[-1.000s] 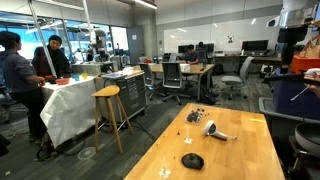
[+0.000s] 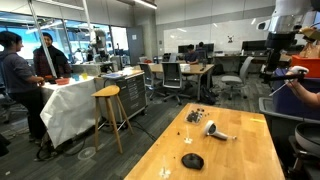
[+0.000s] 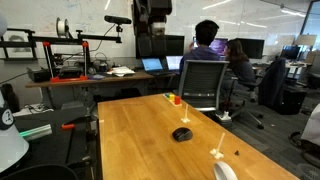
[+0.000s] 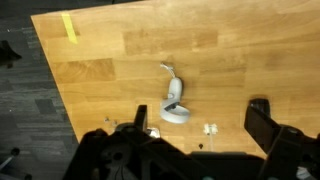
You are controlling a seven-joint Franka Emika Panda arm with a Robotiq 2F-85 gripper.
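A white, rounded handheld item with a handle and a thin cord (image 4: 174, 108) lies on the wooden table (image 4: 110, 70). It also shows in exterior view 1 as a white shape (image 2: 213, 130). A small black object (image 2: 192, 160) rests nearer the front of the table; the wrist view shows it (image 4: 260, 104) beside the right finger. High above the table, my gripper stands open, its fingers wide apart with nothing between them. The white item lies below the gap, nearer the left finger. In exterior view 2 the dark gripper (image 3: 148, 40) hangs at the top.
Small white pieces (image 4: 210, 129) lie near the white item. Yellow tape (image 4: 69, 27) marks a corner of the table. A small colourful object (image 3: 176, 100) sits at the table's far end in exterior view 2. Much of the tabletop is bare. A stool (image 2: 110, 105) stands beside it.
At the right edge of exterior view 1, a person's arm and a pale item by it have shifted. The people at the left have moved slightly. The table objects stay put.
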